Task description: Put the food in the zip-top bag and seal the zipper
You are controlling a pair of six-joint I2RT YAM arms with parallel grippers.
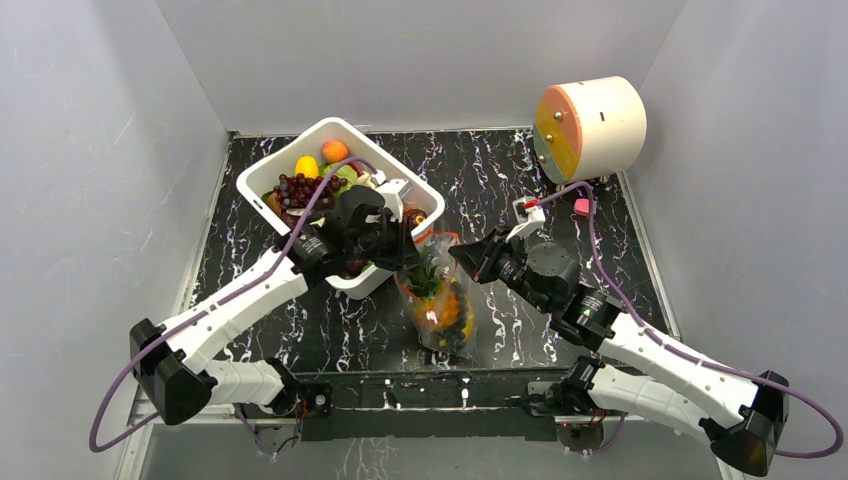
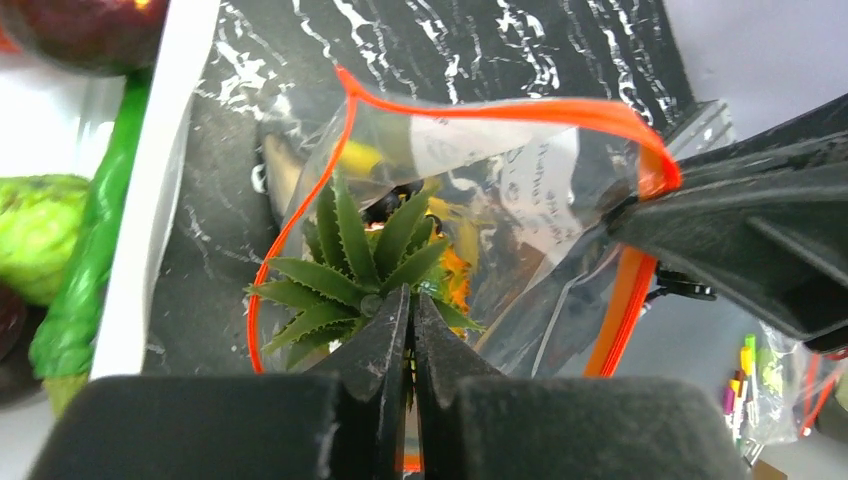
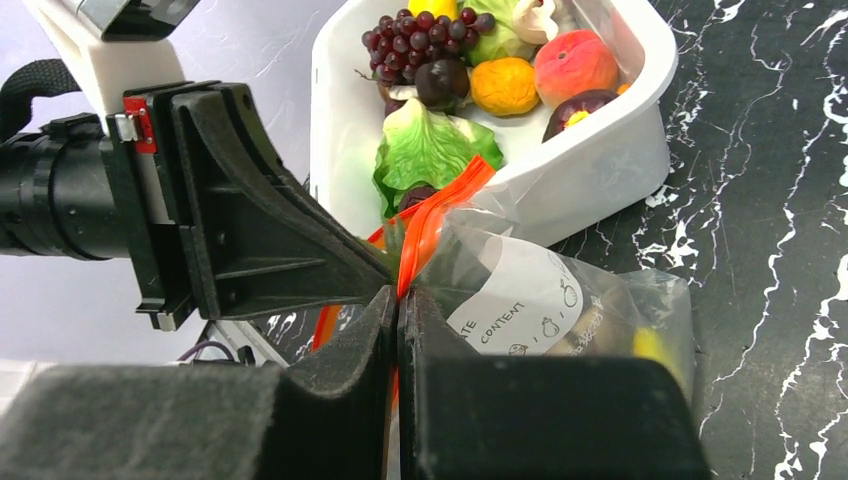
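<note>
The clear zip top bag (image 1: pixel 462 335) with its orange rim (image 2: pixel 520 108) stands with its mouth spread wide. Inside it are orange and yellow food and a green, spiky-leaved top (image 2: pixel 345 265) close to the opening. My left gripper is shut, its tips over the leaves at the bag's mouth, with nothing clearly visible between them. Pinched at one side of the mouth, the orange rim runs between the tips of my right gripper, which is shut on it. The lower food is partly hidden by the leaves and the printed label (image 3: pixel 520 300).
A white bin (image 1: pixel 262 207) of fruit and vegetables stands left of the bag, close against it. A cream drum-shaped box (image 1: pixel 610 125) and a small pink block (image 1: pixel 582 207) sit at the back right. Dark tabletop between bag and drum is clear.
</note>
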